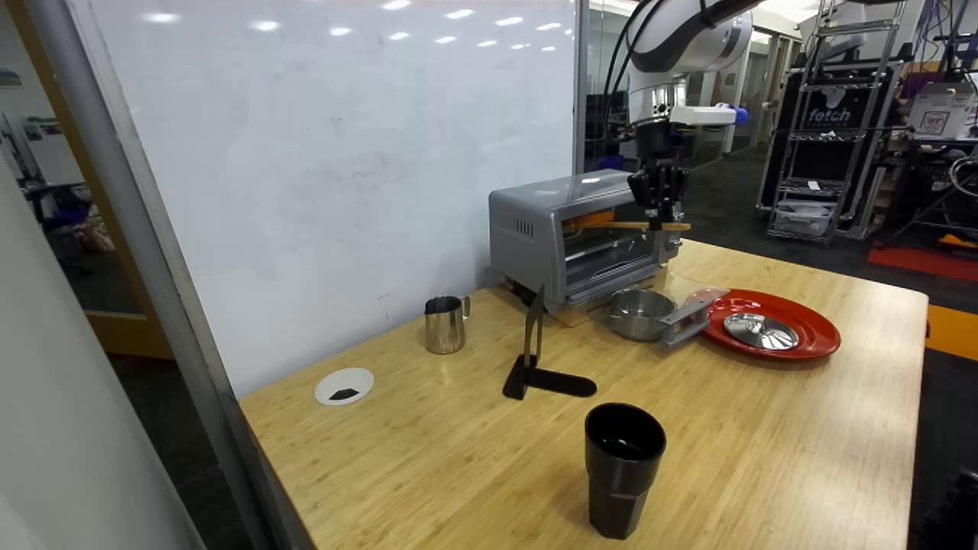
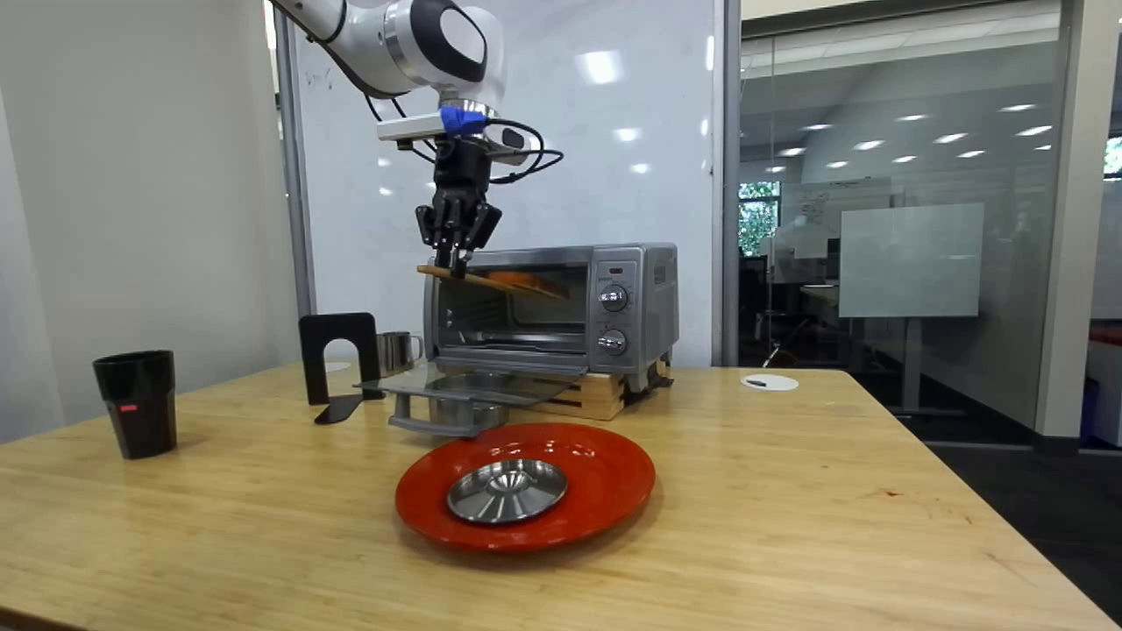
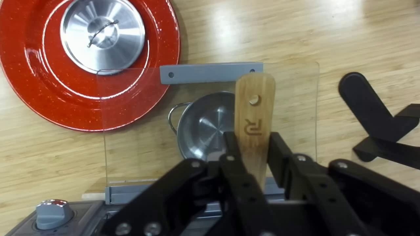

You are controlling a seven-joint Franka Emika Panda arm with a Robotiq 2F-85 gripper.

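My gripper is shut on the wooden handle (image 3: 255, 106) of a spatula, whose free end sticks out past the fingers toward the table. In exterior view 1 the gripper (image 1: 656, 224) hangs before the toaster oven (image 1: 527, 240), and the spatula's orange head (image 1: 591, 219) reaches the oven's upper opening. From the other side, exterior view 2 shows the handle (image 2: 479, 280) slightly tilted, with the orange head (image 2: 526, 282) at the opening. The oven's glass door (image 3: 137, 157) is folded down. In the wrist view the head is hidden behind my gripper.
Below the door sits a steel pot (image 3: 206, 124). A red plate (image 2: 621, 489) bearing a steel lid (image 2: 507, 491) lies in front. A black bookend (image 1: 559, 382), a steel pitcher (image 1: 445, 325) and a black cup (image 1: 623, 467) stand elsewhere. The table's right side in exterior view 2 is clear.
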